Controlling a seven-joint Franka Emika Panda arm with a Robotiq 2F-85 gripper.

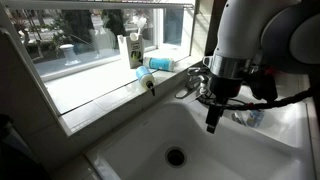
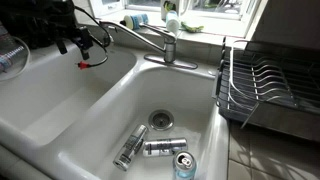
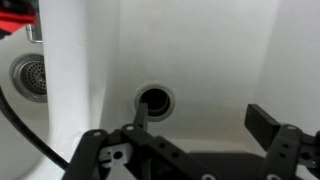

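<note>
My gripper stands open over an empty white basin, its fingers apart with nothing between them in the wrist view. The basin's dark drain [image 3: 155, 99] lies beyond the fingers. In exterior view 1 the arm reaches in from the right, and a dark finger [image 1: 212, 120] points down over the sink. Exterior view 2 has the gripper [image 2: 72, 46] at the upper left, above the left basin [image 2: 60, 95]. Several cans lie in the right basin: a silver can [image 2: 131, 146], another can [image 2: 165, 147] and a blue-topped can [image 2: 185, 164].
A divider [image 3: 72, 90] separates the basins. The faucet [image 2: 168, 45] rises behind them, and a black dish rack [image 2: 270, 85] stands at the right. Bottles and a white holder [image 1: 160, 64] are on the windowsill [image 1: 95, 85]. A dark cable [image 3: 30, 130] crosses the wrist view's left side.
</note>
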